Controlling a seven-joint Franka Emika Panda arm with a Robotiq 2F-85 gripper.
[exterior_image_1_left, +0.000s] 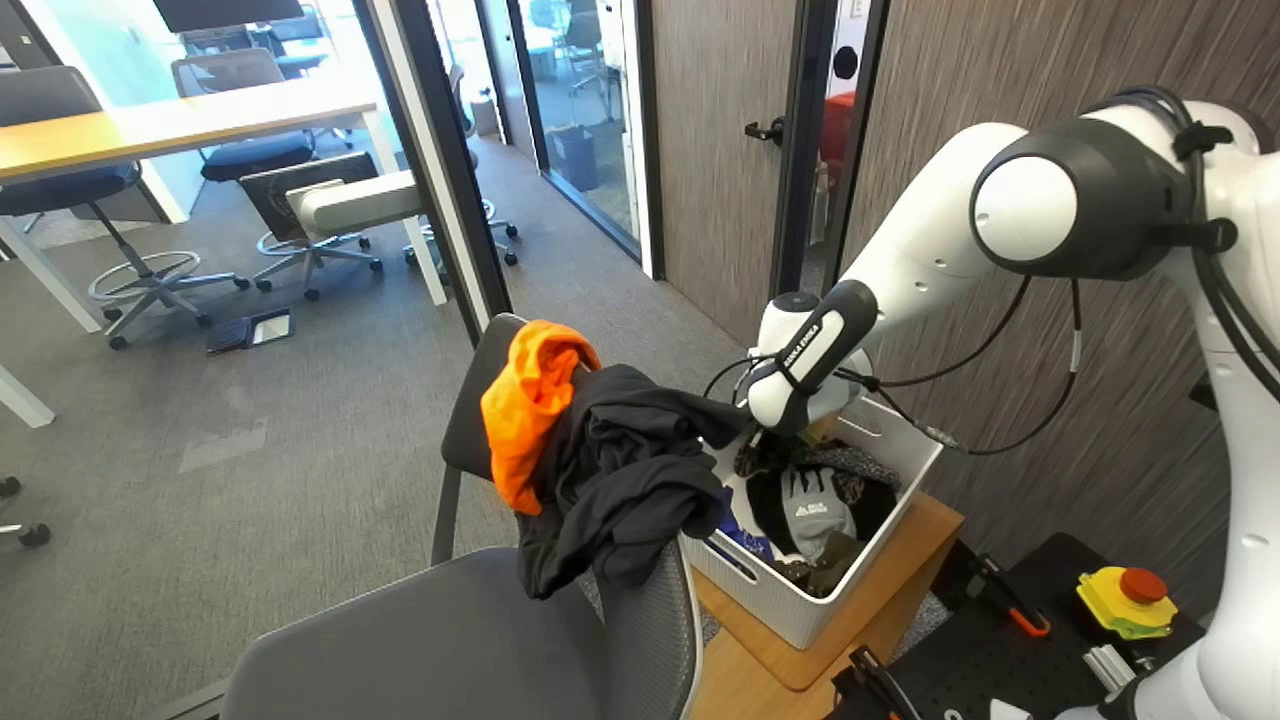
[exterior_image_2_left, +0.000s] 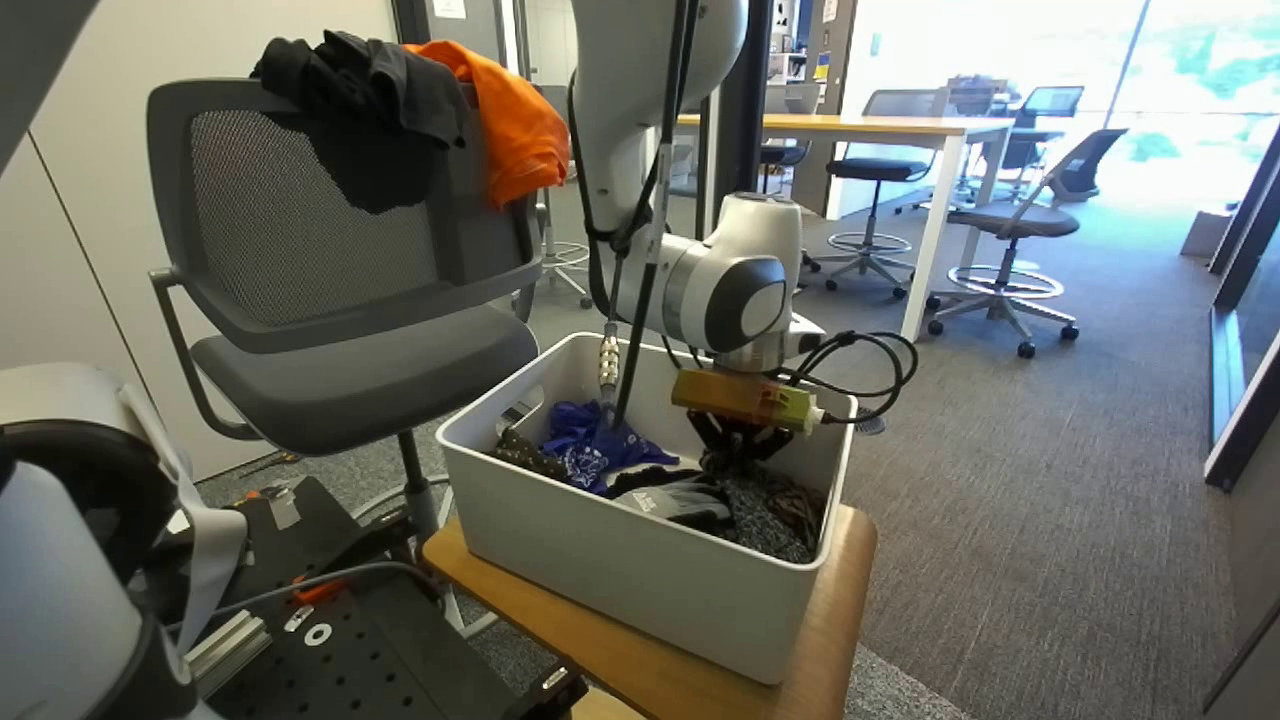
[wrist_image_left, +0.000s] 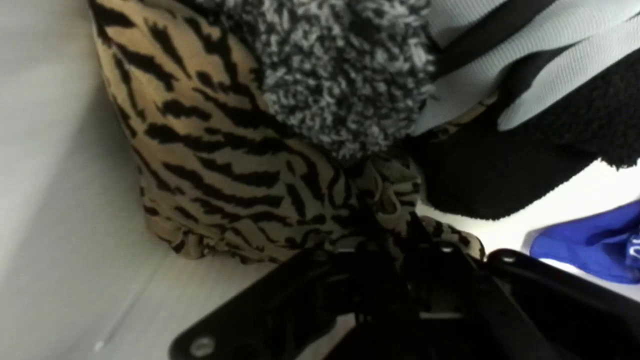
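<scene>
My gripper is down in the white bin, its dark fingers at a tiger-striped cloth (wrist_image_left: 222, 162). The fingertips look close together over a bunched part of that cloth. Shadow hides how wide the gap is and whether the cloth is gripped. In the second exterior view the gripper (exterior_image_2_left: 732, 454) points down inside the far right end of the bin (exterior_image_2_left: 624, 564). A fuzzy grey-black cloth (wrist_image_left: 348, 78) lies against the striped one.
A blue patterned cloth (exterior_image_2_left: 588, 444) and a grey-and-black item (exterior_image_2_left: 678, 498) share the bin. Black clothing (exterior_image_1_left: 636, 468) and an orange cloth (exterior_image_1_left: 528, 402) hang over the chair back beside it. The bin walls stand close around my gripper.
</scene>
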